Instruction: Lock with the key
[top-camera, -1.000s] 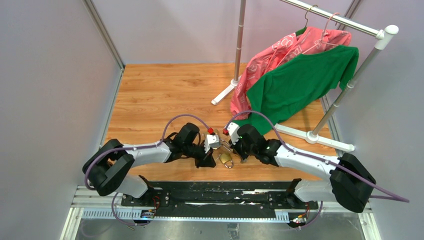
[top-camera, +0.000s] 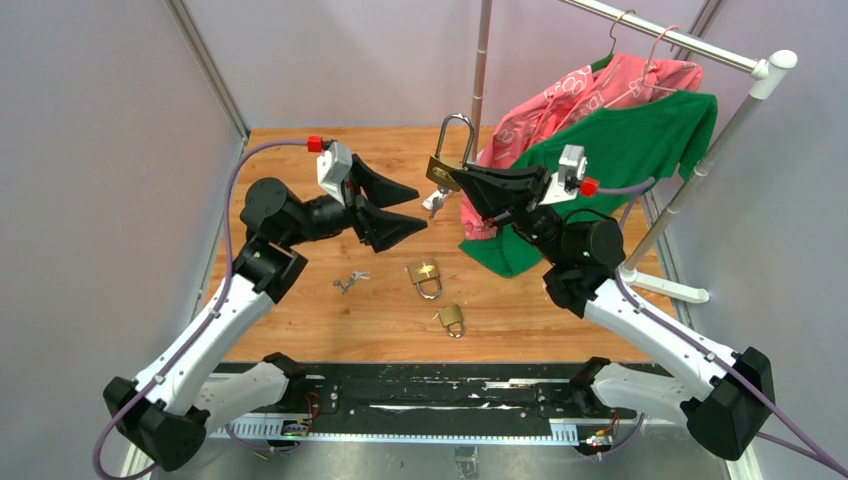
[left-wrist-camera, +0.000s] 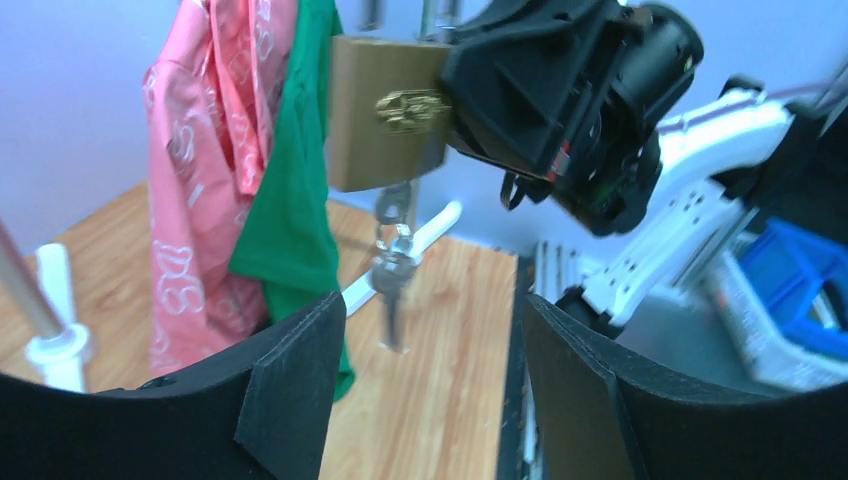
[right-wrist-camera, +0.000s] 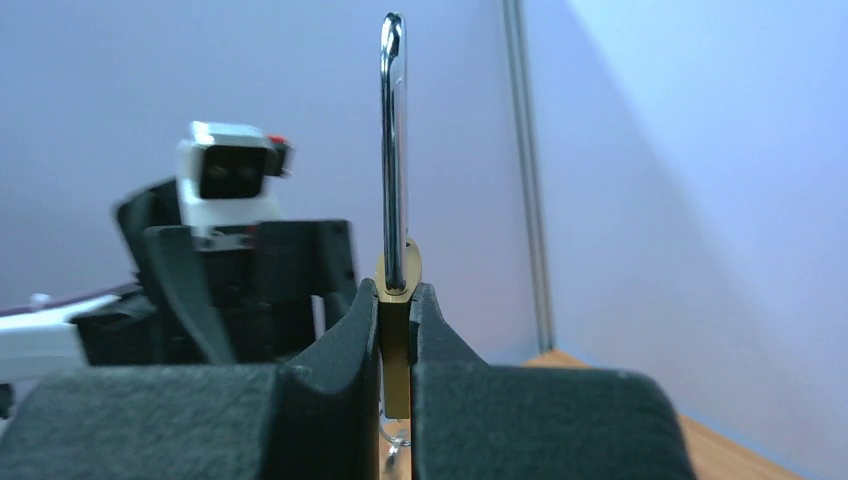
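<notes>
A brass padlock (top-camera: 444, 172) with a tall steel shackle is raised in my right gripper (top-camera: 467, 173), which is shut on its body; keys (top-camera: 436, 205) on a ring dangle beneath it, blurred in the left wrist view (left-wrist-camera: 394, 270). In the right wrist view the lock body (right-wrist-camera: 395, 360) stands upright between the fingers. My left gripper (top-camera: 402, 214) is open, facing the lock from the left, nothing between its fingers. On the table lie two more padlocks (top-camera: 423, 276), and loose keys (top-camera: 352, 280).
A clothes rack (top-camera: 700, 45) with pink and green garments (top-camera: 610, 150) fills the right back. The left back of the wooden table (top-camera: 300, 160) is clear; grey walls close in the sides.
Both arms have risen from low over the table. My right gripper now holds the padlock up with its keys hanging, and my left gripper has moved up and stands open facing it.
</notes>
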